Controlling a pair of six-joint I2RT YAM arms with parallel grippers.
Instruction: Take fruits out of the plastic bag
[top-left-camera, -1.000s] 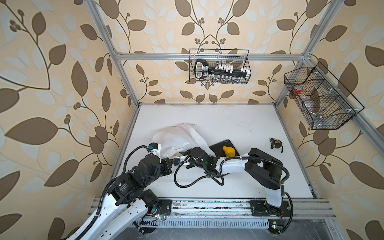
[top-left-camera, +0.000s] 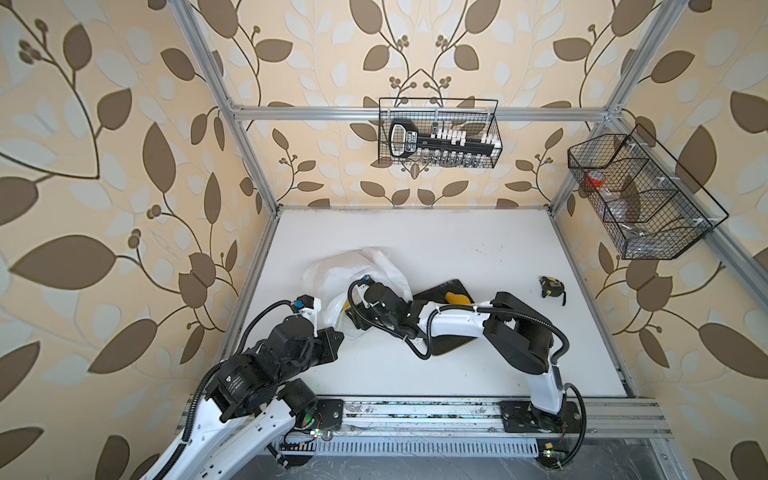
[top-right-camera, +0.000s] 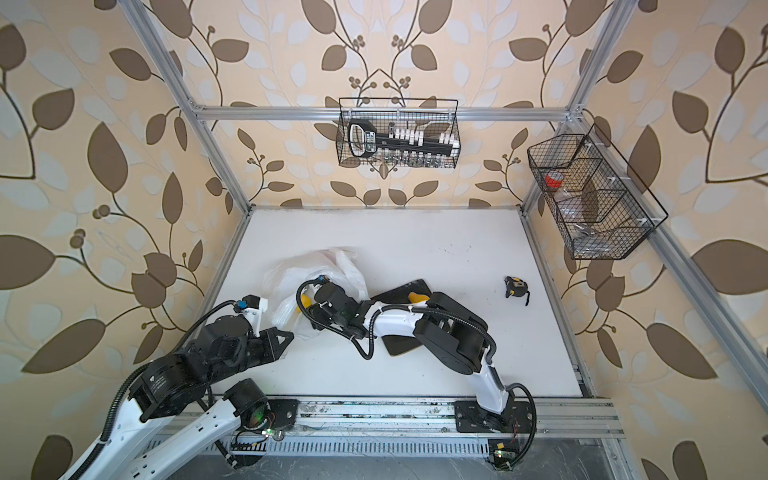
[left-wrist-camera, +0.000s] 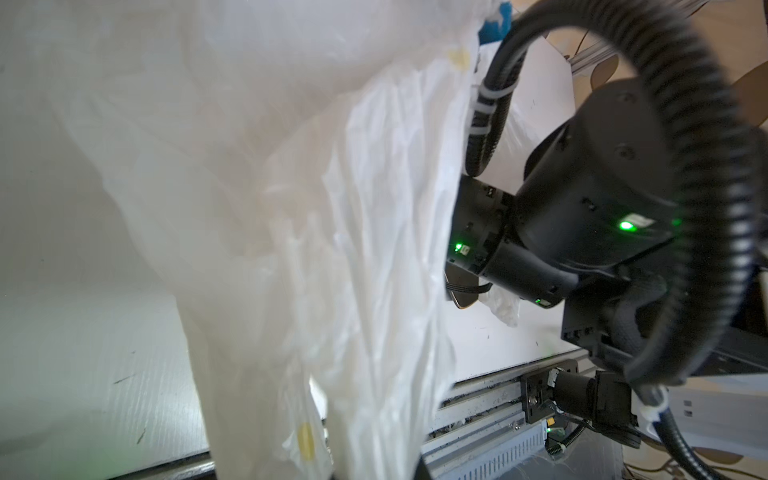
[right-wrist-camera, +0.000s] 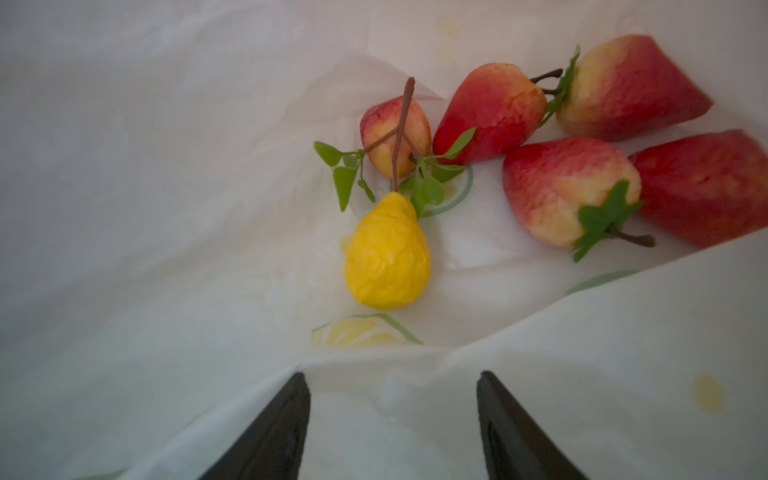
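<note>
A white plastic bag (top-left-camera: 344, 273) lies on the left of the table, its mouth facing the front. In the right wrist view a yellow pear (right-wrist-camera: 388, 256) with a brown stem lies inside it, with several red-yellow fruits, one a red fruit (right-wrist-camera: 572, 188), beyond and to the right. My right gripper is open at the mouth, short of the pear, nothing between its fingers. My left gripper (top-left-camera: 334, 340) is shut at the bag's front; the plastic gathers toward it in the left wrist view, its fingertips mostly hidden.
A black tray (top-left-camera: 456, 345), partly under my right arm, holds a yellow fruit (top-left-camera: 457, 298). A tape measure (top-left-camera: 551, 286) lies at the right. Wire baskets hang above the table. The table's back right is free.
My right gripper has moved left and turned, to the bag's mouth. Yellow has come into sight there. The bag's front looks more open. The left arm has barely moved.
</note>
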